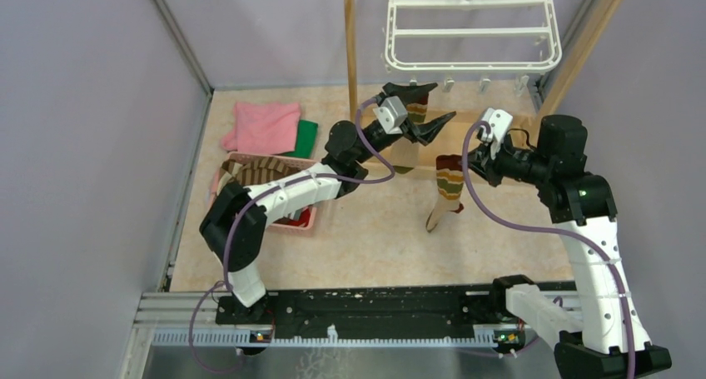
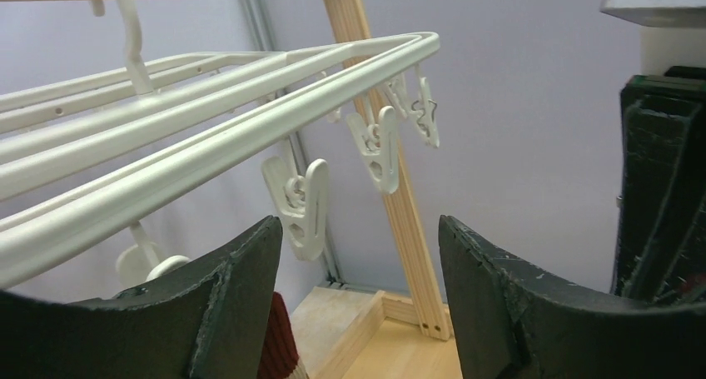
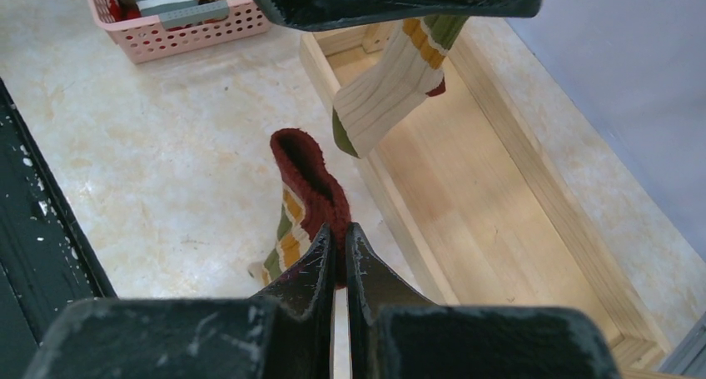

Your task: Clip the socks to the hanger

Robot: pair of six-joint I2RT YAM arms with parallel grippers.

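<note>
The white hanger (image 1: pixel 470 67) with hanging clips spans the back right. In the left wrist view a free clip (image 2: pixel 308 208) is just above and between the open fingers of my left gripper, with more clips (image 2: pixel 383 154) behind. One striped sock (image 3: pixel 391 87) hangs from the hanger at its left end, behind the left gripper. My right gripper is shut on the dark red cuff of a second striped sock (image 1: pixel 449 179), which dangles below it over the table.
A pink basket (image 3: pixel 166 42) of socks is at the left, with pink and green cloths (image 1: pixel 262 125) behind it. A wooden tray (image 3: pixel 499 212) lies under the hanger, between wooden posts (image 1: pixel 350 54). The front middle of the table (image 1: pixel 358 246) is clear.
</note>
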